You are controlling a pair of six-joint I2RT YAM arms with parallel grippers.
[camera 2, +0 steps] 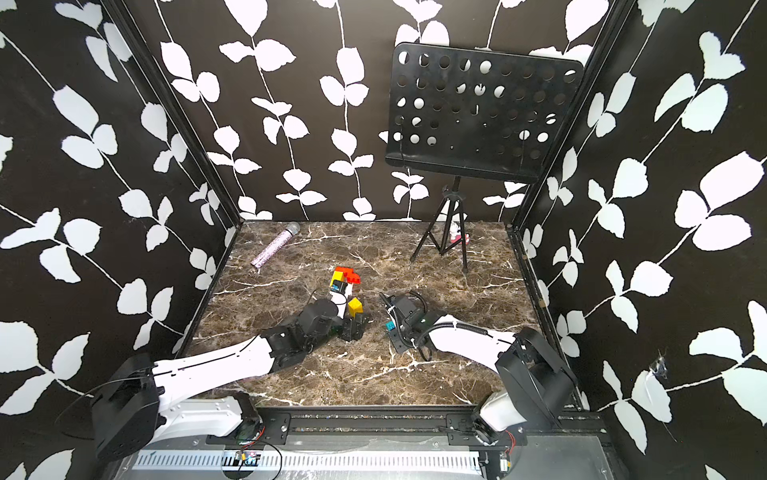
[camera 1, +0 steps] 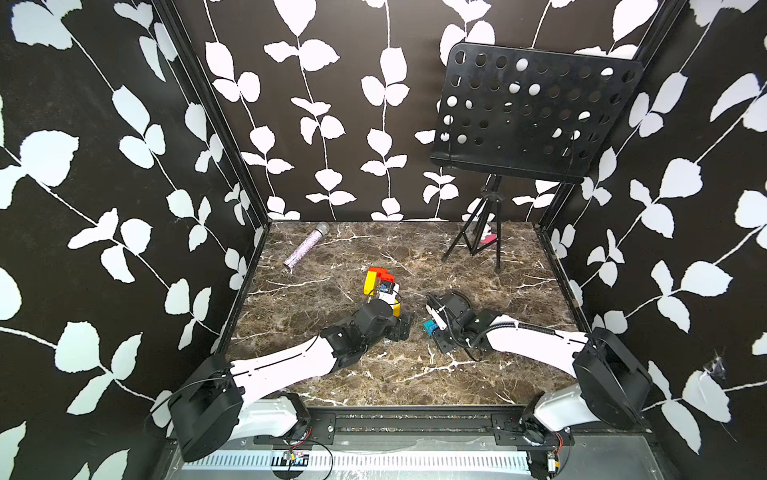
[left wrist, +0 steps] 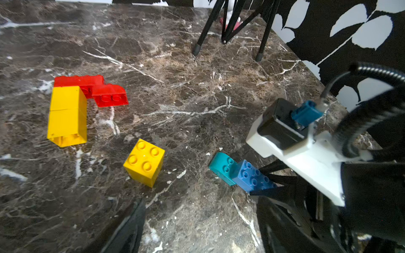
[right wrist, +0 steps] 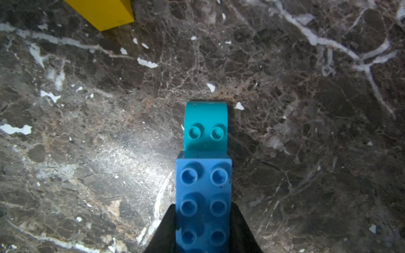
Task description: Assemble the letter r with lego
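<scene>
In the left wrist view, a tall yellow stack (left wrist: 67,116) adjoins red bricks (left wrist: 109,94), and a single yellow brick (left wrist: 143,162) stands apart. A teal curved brick (left wrist: 221,166) adjoins a blue brick (left wrist: 249,177). My left gripper is part open above the table near the single yellow brick, nothing between its fingers. My right gripper has its fingers on either side of the blue brick, close against it; whether they grip is unclear. The yellow brick's corner (right wrist: 109,14) shows in the right wrist view.
A black music stand (camera 1: 535,112) stands at the back right. A pink glittery microphone (camera 1: 303,248) lies at the back left. The marble table (camera 1: 295,304) is clear around the bricks, apart from my arms.
</scene>
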